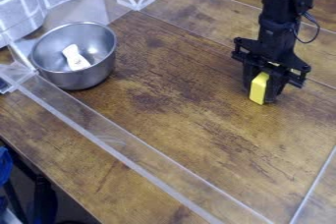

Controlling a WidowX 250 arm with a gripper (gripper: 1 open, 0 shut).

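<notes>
My black gripper (268, 75) is lowered onto the wooden table at the right of the camera view, shut on a small yellow block (260, 89). The block stands at or very near the tabletop; whether it touches cannot be told. A steel bowl (102, 51) at the upper left holds a small white object (75, 57).
The wooden table (171, 140) is clear between the bowl and the gripper and across the front. Clear plastic edging (92, 140) runs along the left side, with a pale, crumpled covering behind the bowl.
</notes>
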